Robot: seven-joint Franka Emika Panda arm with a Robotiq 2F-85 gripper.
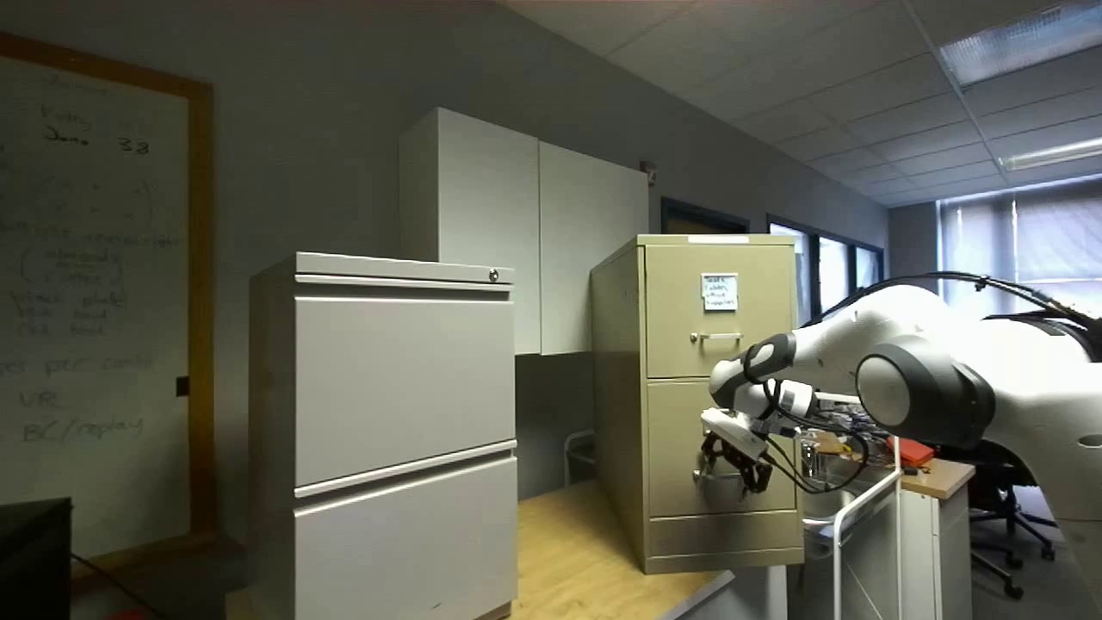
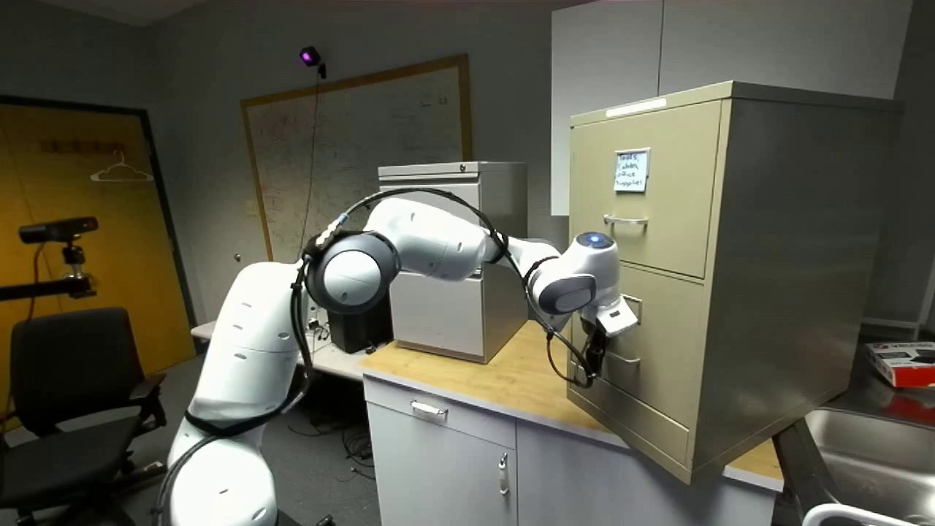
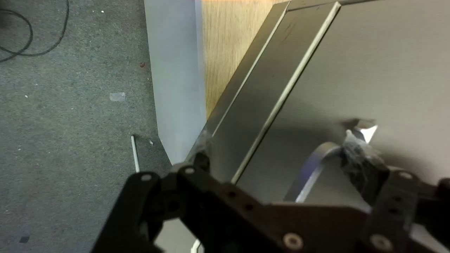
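Note:
The tan filing cabinet (image 1: pixel 723 408) has both drawers closed. My gripper is open at the lower drawer (image 2: pixel 653 315), its fingers spread apart. In the wrist view the lower drawer's metal handle (image 3: pixel 310 170) shows in the space between the fingers. One finger (image 3: pixel 362 162) overlaps one end of the handle; I cannot tell whether they touch. The other finger stands well apart, toward the cabinet's base. From outside, the arm's end partly covers that handle. The upper drawer's handle (image 1: pixel 719 336) is clear, below a handwritten label (image 2: pixel 631 170).
A light grey cabinet (image 1: pixel 403 393) stands apart on the same wooden counter (image 2: pixel 508 377). The tan cabinet overhangs the counter's front edge. A sink (image 2: pixel 881 456) lies beside it, and a white rail (image 1: pixel 868 501) stands nearby.

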